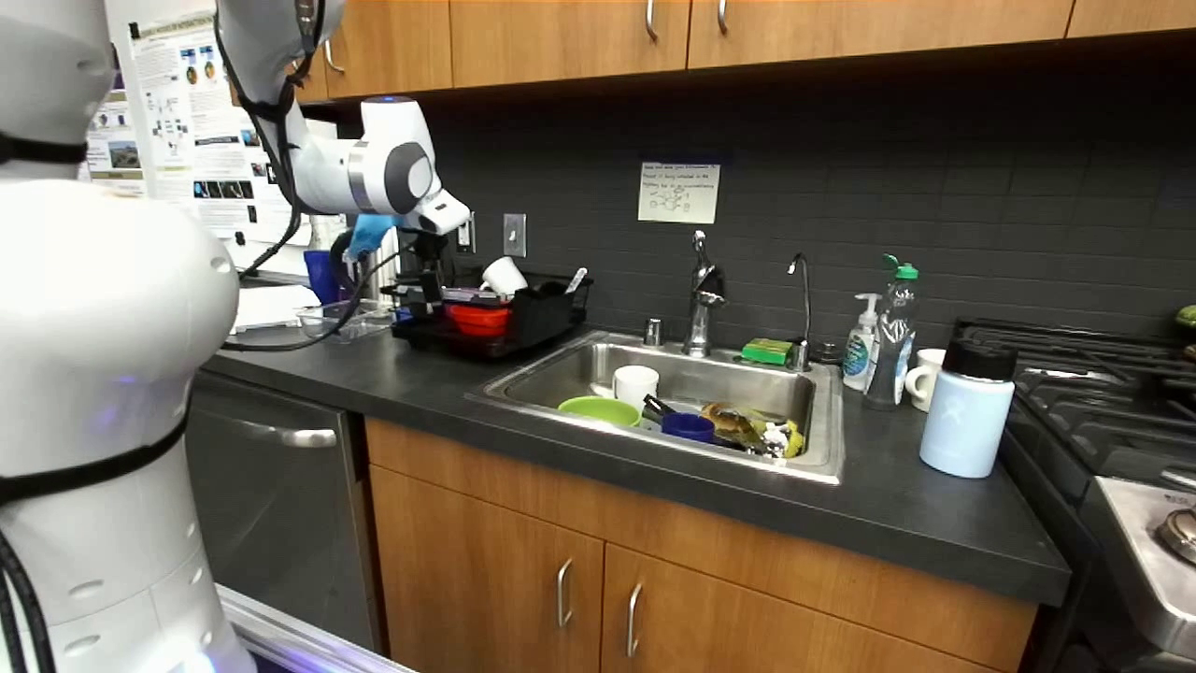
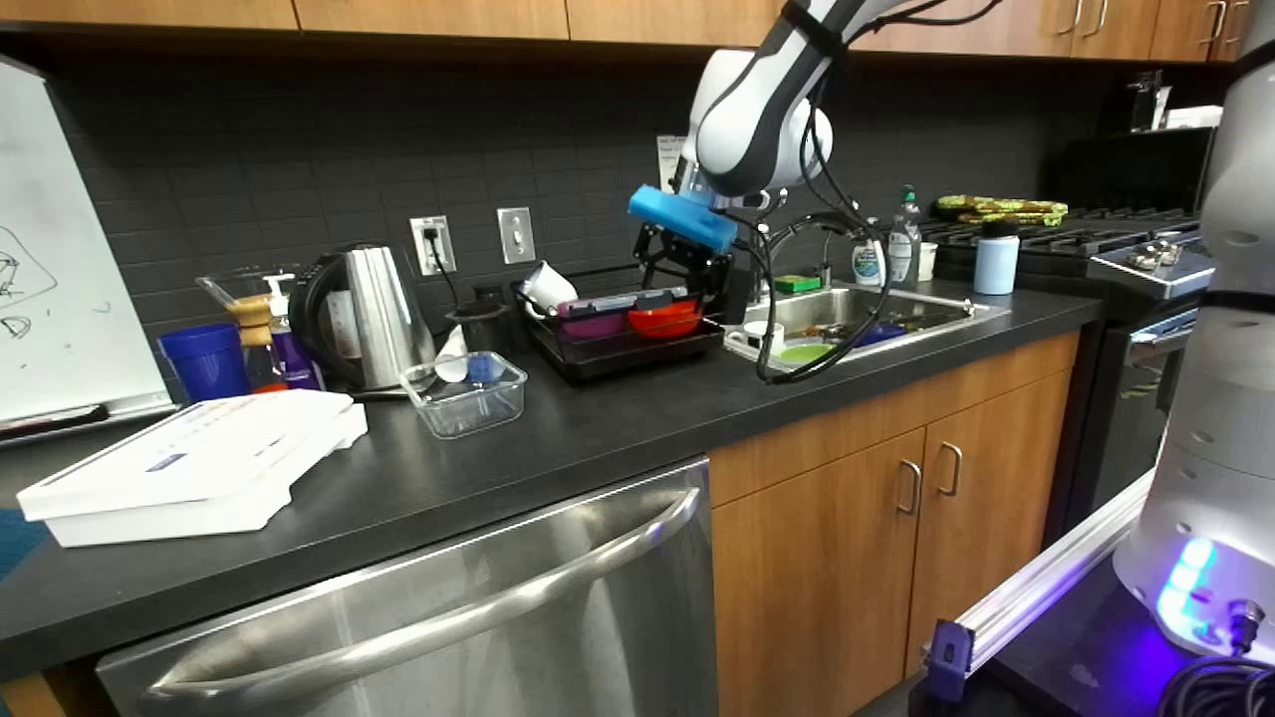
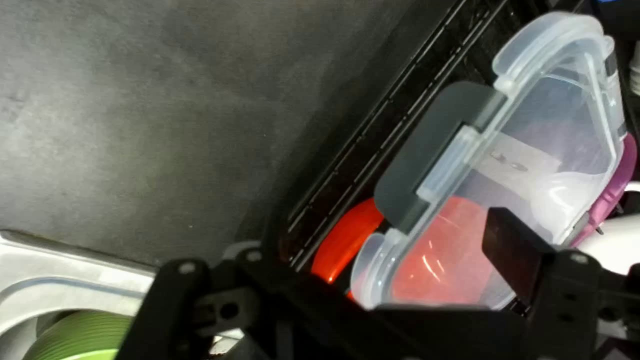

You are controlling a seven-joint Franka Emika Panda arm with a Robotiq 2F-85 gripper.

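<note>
Over the dish rack, my gripper points down with its fingers apart. In the wrist view the dark fingers stand wide on either side, and nothing is gripped. Below and between them lies a clear plastic lid with grey clasps, resting on top of the rack's contents. Through it show a red bowl and a purple dish. The black rack also holds a tilted white mug. Whether a finger touches the lid, I cannot tell.
Right of the rack is the sink, with a green bowl, a white mug and a blue cup. A kettle and a clear container stand to the rack's left. The counter in front is bare.
</note>
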